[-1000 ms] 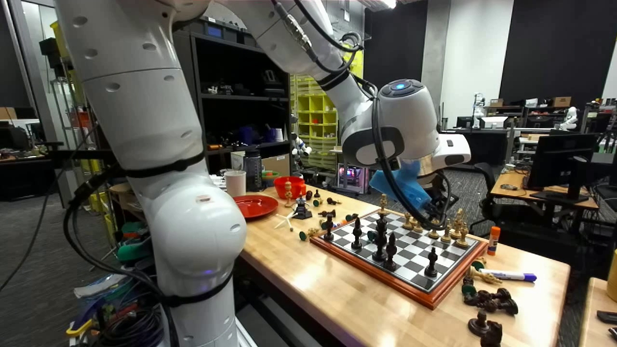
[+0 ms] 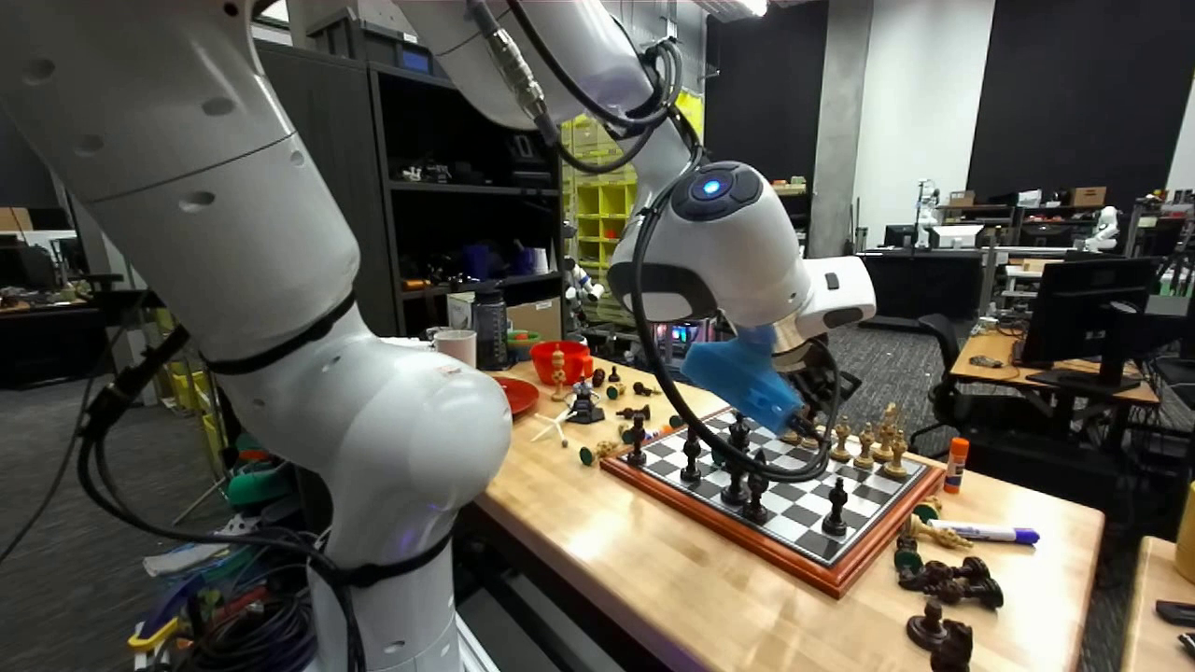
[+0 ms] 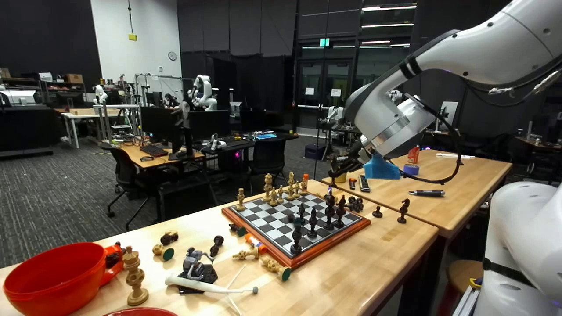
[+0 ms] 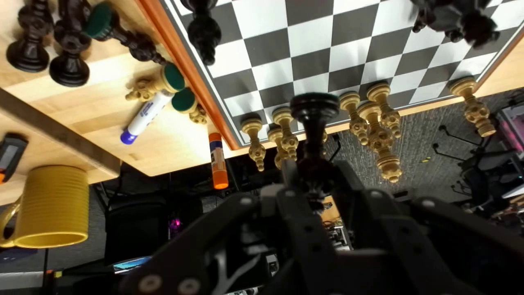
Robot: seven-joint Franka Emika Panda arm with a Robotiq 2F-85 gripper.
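A black chess piece [image 4: 314,128] is held between the fingers of my gripper in the wrist view, its round base pointing away from the gripper. The fingers are closed on its other end. My gripper hangs above the chessboard [image 4: 309,44], clear of the squares as far as shows. In exterior view 1 the fingers are mostly hidden behind the cable and blue wrap [image 2: 745,381]. Several black pieces stand on the near side of the board, among them a pawn [image 2: 836,506]. Gold pieces [image 2: 892,448] stand along its far edge.
Fallen black pieces [image 2: 952,582], a white marker [image 2: 986,532] and an orange glue stick [image 2: 955,465] lie or stand beside the board's right end. A red bowl [image 3: 58,279], a small dark figure [image 3: 195,267] and loose pieces occupy the other end.
The arm has swung left and a little nearer in exterior view 1, carrying the gripper with it. The pieces on the board's near side look unmoved.
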